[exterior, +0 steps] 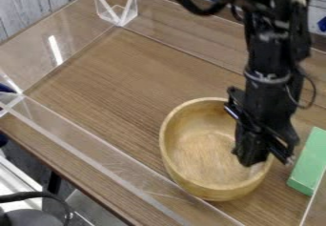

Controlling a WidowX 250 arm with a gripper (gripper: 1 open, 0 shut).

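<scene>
A round wooden bowl (192,163) sits on the tabletop at the lower middle. My gripper (250,152), a black arm coming from the top right, reaches down into the right side of the bowl. Its tip is dark and small; I see nothing held in it.
A green block (306,163) lies right of the bowl. A clear plastic piece (117,9) stands at the back left. The wooden table (102,68) is clear on the left, with a transparent edge strip and black cables at the lower left.
</scene>
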